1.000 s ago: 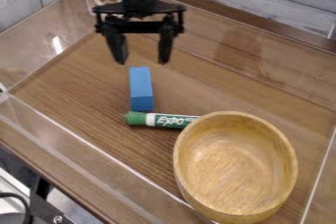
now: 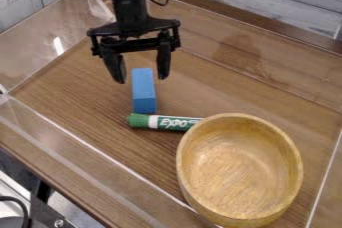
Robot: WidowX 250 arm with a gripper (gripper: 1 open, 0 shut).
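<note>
My gripper (image 2: 140, 70) hangs open above a blue block (image 2: 144, 97), its two black fingers spread to either side over the block's upper end, with nothing held. The block lies lengthwise on the wooden table (image 2: 74, 117). Just below it a green Expo marker (image 2: 167, 122) lies crosswise, its right end near the wooden bowl.
A large empty wooden bowl (image 2: 238, 167) fills the lower right. The table's raised edges border the scene at left and back. The right and upper right of the table are clear.
My gripper has moved left and toward the viewer, coming over the blue block. The block, marker and bowl look unmoved.
</note>
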